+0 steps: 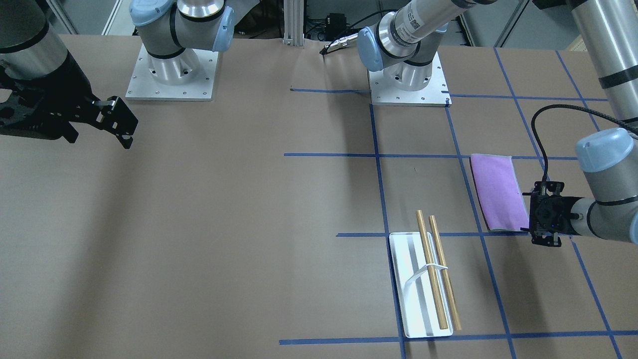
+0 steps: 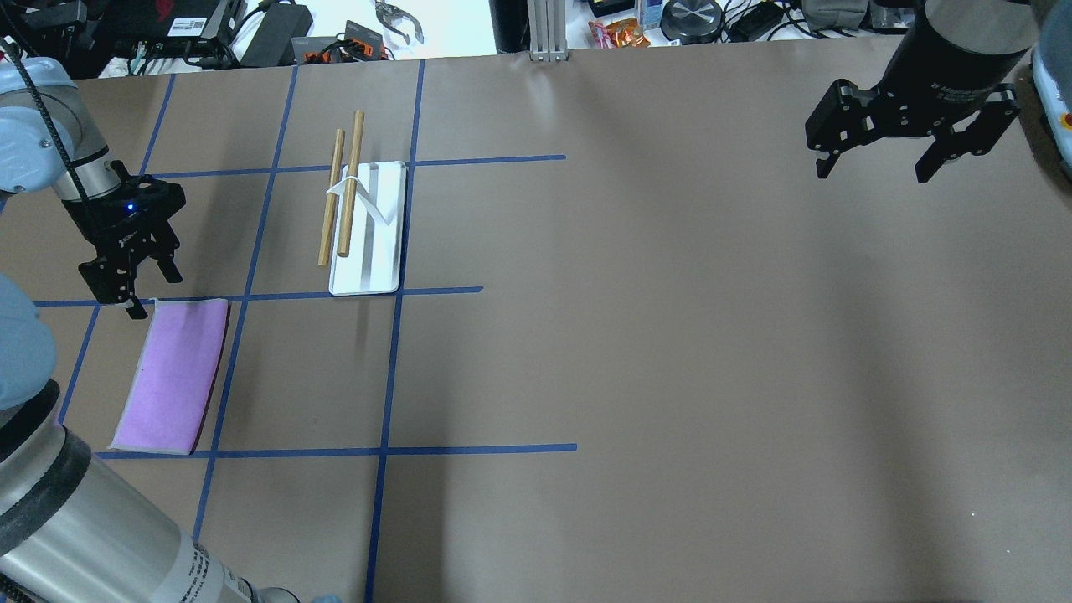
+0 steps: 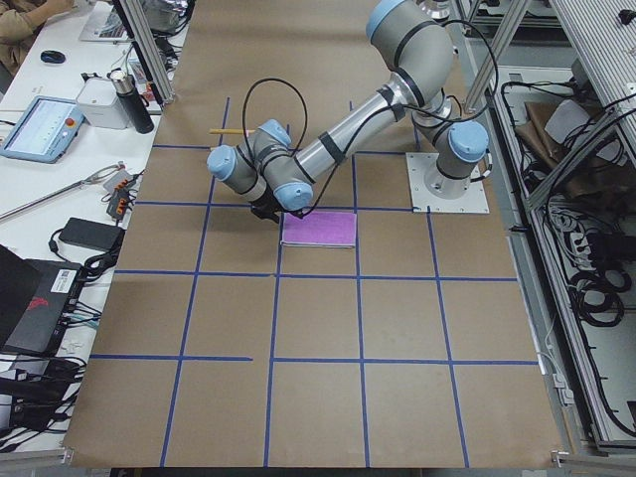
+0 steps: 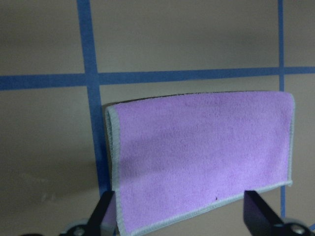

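Observation:
My gripper point(image 2: 157, 296) is open above one end of a folded purple cloth point(image 2: 167, 376), with nothing between its fingers. In the left wrist view the cloth point(image 4: 202, 152) lies flat below the two spread fingertips, one near its grey-edged corner. The front view shows the gripper point(image 1: 534, 230) at the cloth's near side, and the left view shows the cloth point(image 3: 318, 230) just beside it.
A white tray point(image 1: 410, 299) with two wooden sticks point(image 1: 436, 293) across a white rest lies nearer the front camera. Another black gripper point(image 2: 872, 162) hangs over the bare table at the other side. The table's middle is clear.

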